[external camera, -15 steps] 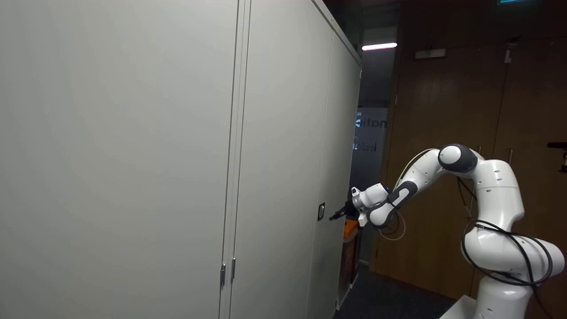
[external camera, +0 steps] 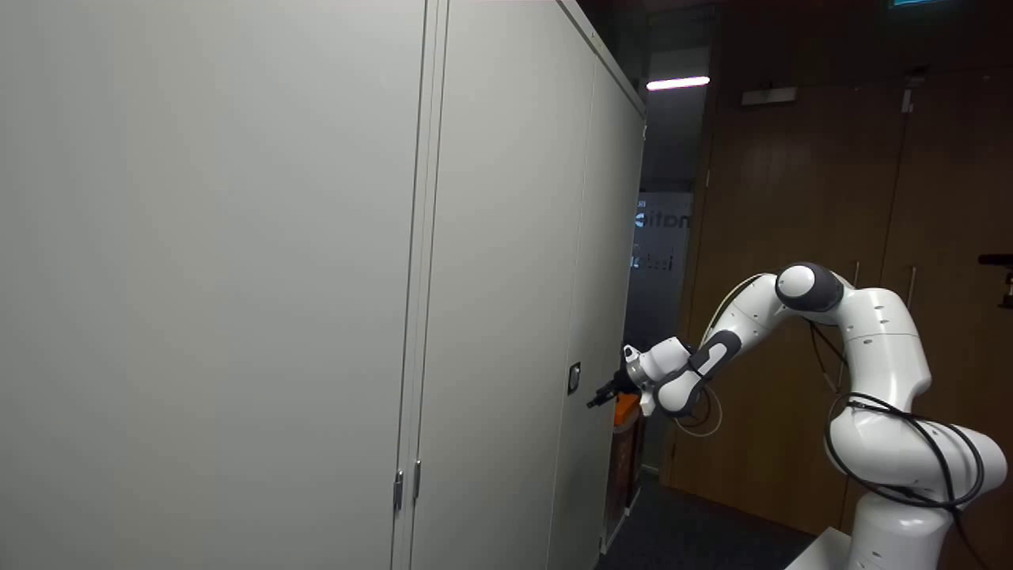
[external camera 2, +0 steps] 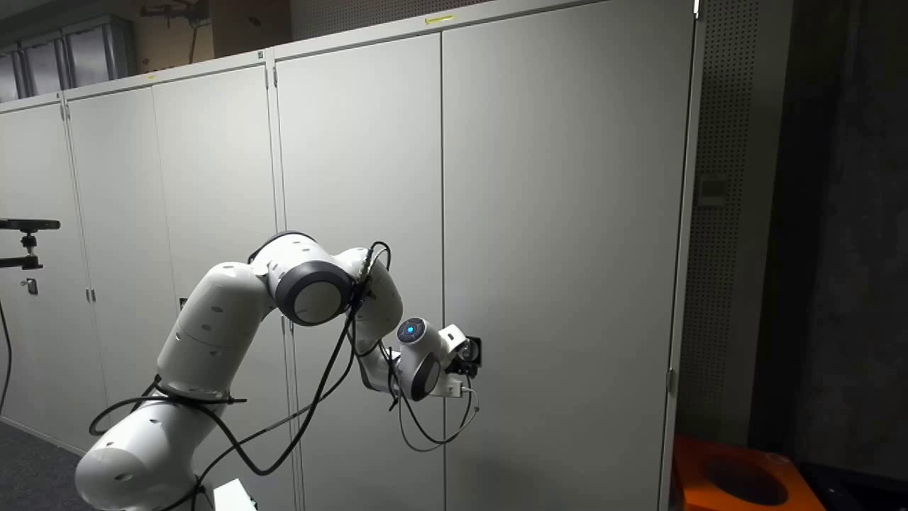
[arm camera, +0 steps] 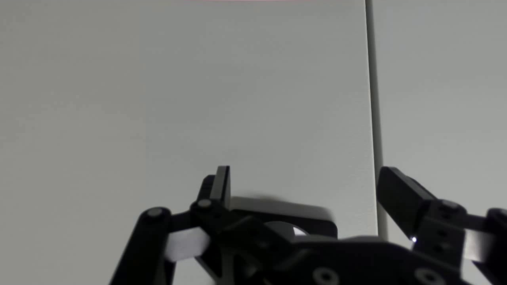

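A tall grey cabinet (external camera: 503, 237) has a small dark recessed handle (external camera: 574, 377) beside the seam between two doors. Just short of the door, slightly below handle height in exterior view 1, my gripper (external camera: 596, 400) points at the cabinet. In the wrist view my gripper is open, its fingers (arm camera: 221, 183) wide apart with the grey door surface visible between the tips. The handle's black plate (arm camera: 313, 224) shows low between them, mostly covered by the gripper body. No fingertip touches the door.
The door seam (arm camera: 375, 118) runs past the right finger in the wrist view. An orange-topped bin (external camera 2: 745, 481) stands by the cabinet's end. Loose cables (external camera 2: 319, 392) hang from the arm. Both cabinet doors look closed.
My gripper has dropped a little and its fingers slant more steeply down. The arm's elbow has shifted slightly toward the cabinet. The doors and handle have not moved.
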